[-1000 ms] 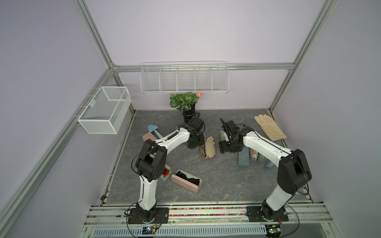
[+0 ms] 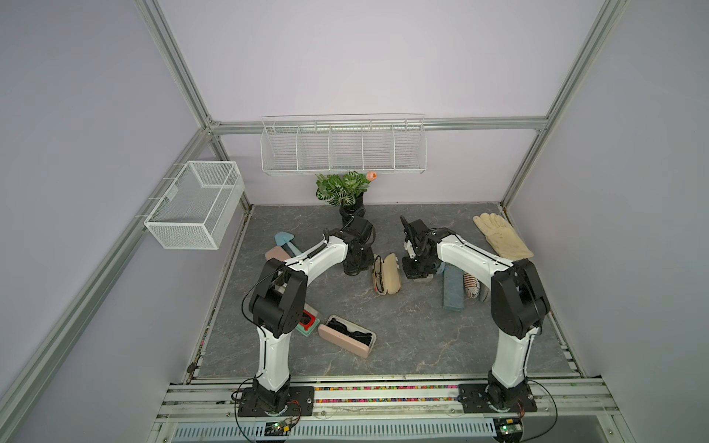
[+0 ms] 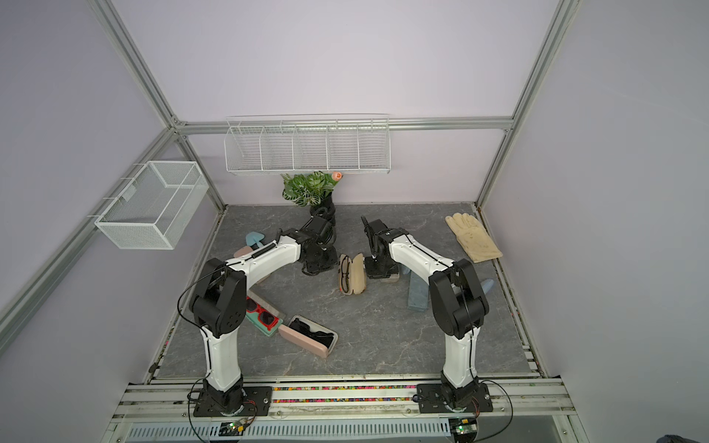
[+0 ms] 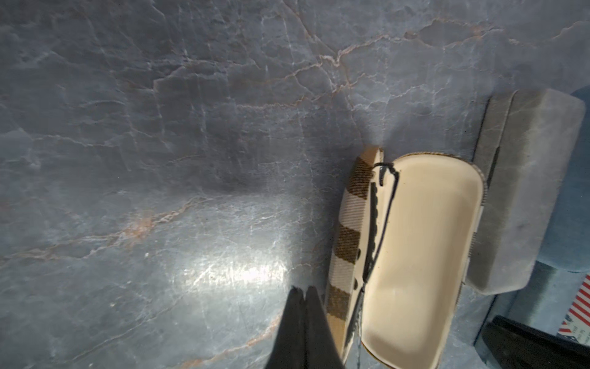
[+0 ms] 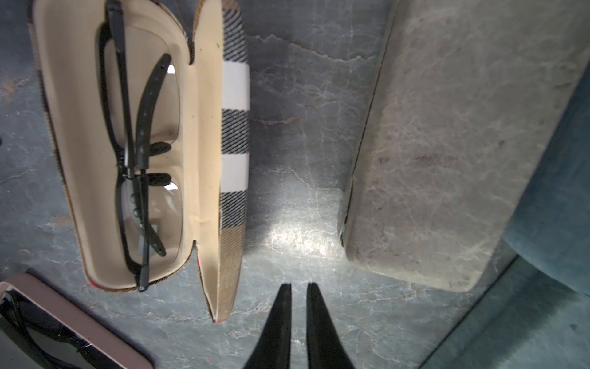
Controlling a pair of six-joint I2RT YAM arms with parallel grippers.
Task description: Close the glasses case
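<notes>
The open beige, plaid-edged glasses case (image 2: 391,273) lies mid-table, black glasses (image 5: 126,153) in it, its lid (image 5: 233,172) raised beside the tray. My left gripper is above its left side, shut with nothing visible between its fingers. My right gripper hangs over the case's right side, near the lid's edge; its fingers stand a narrow gap apart, with nothing visible between them.
A grey case (image 5: 442,153) and blue cases (image 2: 453,291) lie to the right, a glove (image 2: 502,236) behind them. An open pink case (image 2: 343,339) lies in front, a plant (image 2: 343,188) behind. The front middle is fairly clear.
My right arm has moved leftward toward the beige case. My left gripper has shifted slightly leftward since a second ago. The case looks unchanged.
</notes>
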